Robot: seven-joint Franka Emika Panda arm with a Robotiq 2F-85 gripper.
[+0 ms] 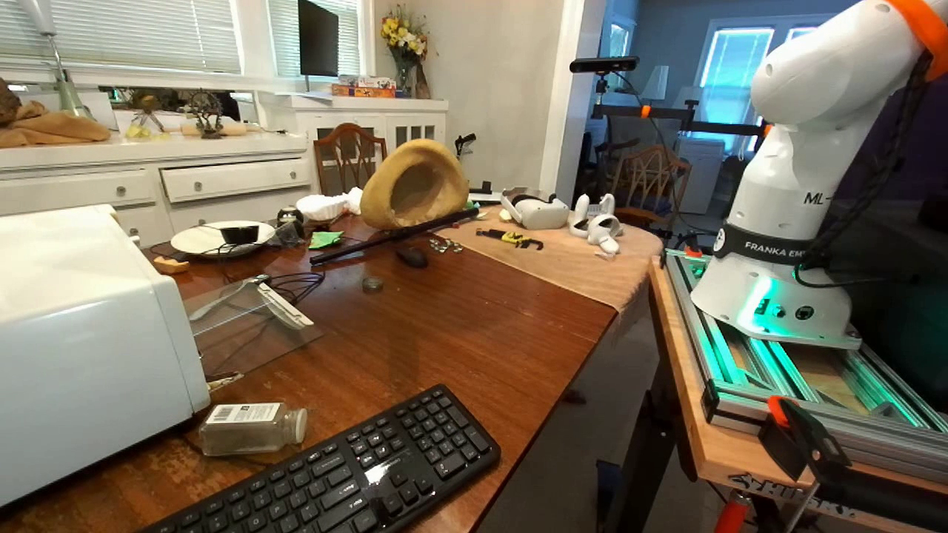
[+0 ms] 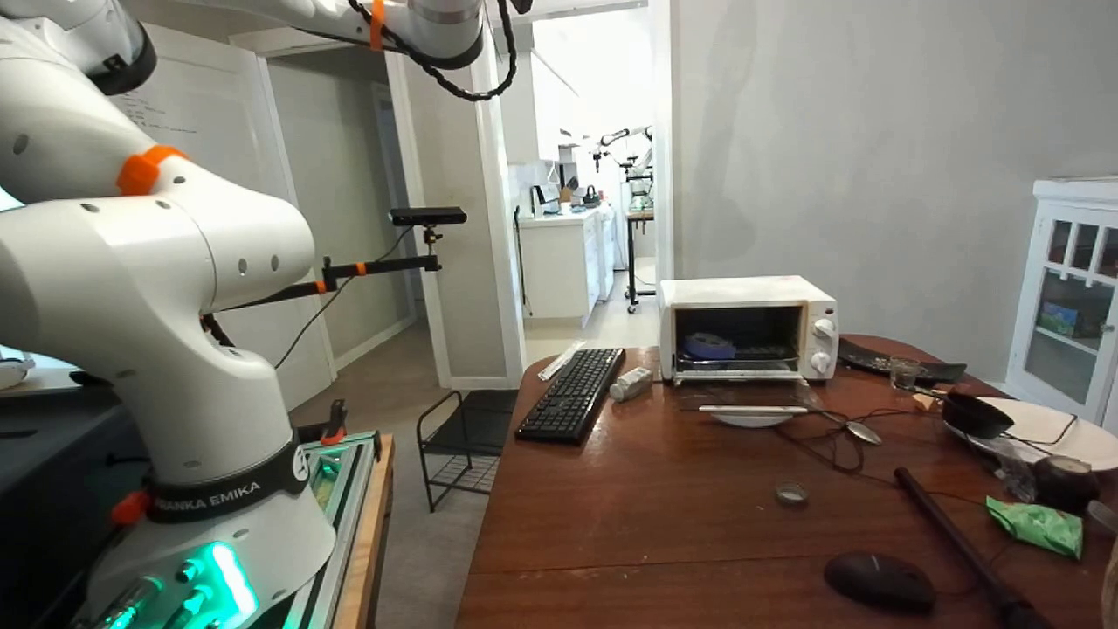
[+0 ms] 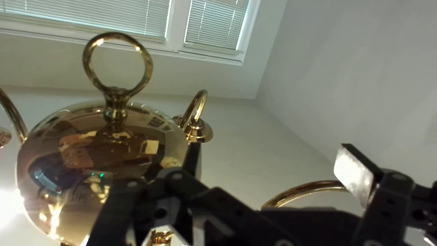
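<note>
In the wrist view my gripper stands open, its two fingers far apart with only air between them. Beyond them, on the left, hangs a shiny brass lamp body point(image 3: 102, 164) topped by a ring point(image 3: 117, 61). A curved brass arm point(image 3: 303, 190) passes behind the gap, low between the fingers. Neither exterior view includes the gripper; they show only parts of the white arm point(image 1: 773, 195). The table holds a keyboard point(image 1: 355, 471), a clear jar point(image 1: 253, 428) lying on its side and a white toaster oven point(image 2: 749, 327) with its door down.
A straw hat point(image 1: 415, 183), a white plate point(image 1: 200, 238), a black mouse point(image 2: 878, 582) and a long black rod point(image 2: 959, 540) occupy the table's far part. Bare wood point(image 2: 629, 524) lies clear at the near middle. The brass fixture is close to the gripper.
</note>
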